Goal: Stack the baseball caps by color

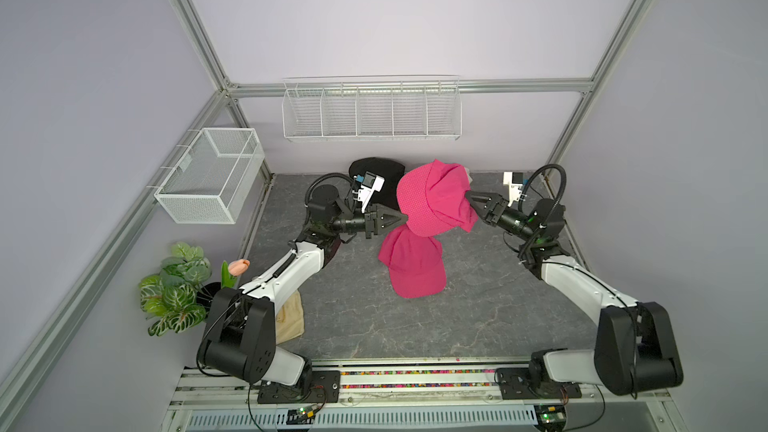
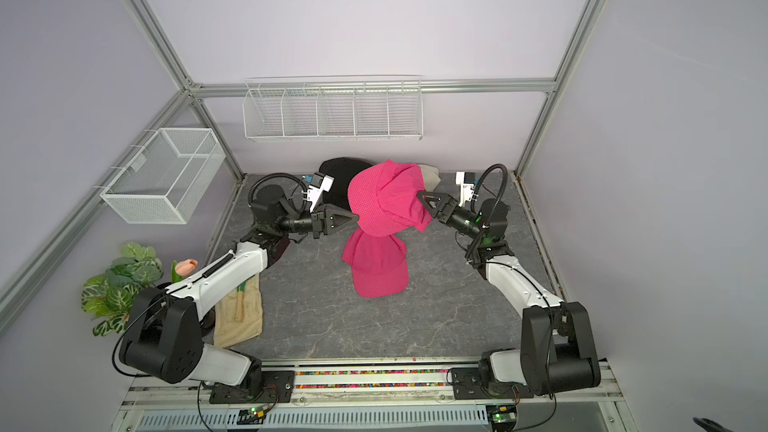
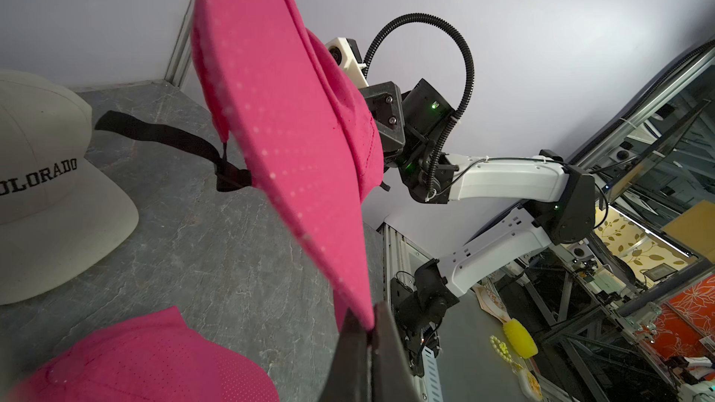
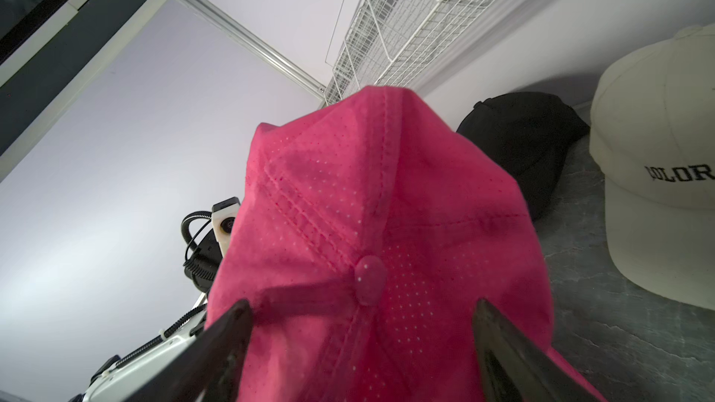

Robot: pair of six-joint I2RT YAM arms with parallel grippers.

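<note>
A bright pink cap is raised by my left gripper, which is shut on the edge of its brim, as the left wrist view shows. My right gripper is open at the crown's far side, its blurred fingers either side of the cloth. A second pink cap lies brim forward on the table below. A black cap and a white cap lettered COLORADO lie at the back, partly hidden in the top views by the raised cap.
Wire baskets hang on the back wall and left wall. A plant and a beige cloth are at the left. The grey table is clear at the front and right.
</note>
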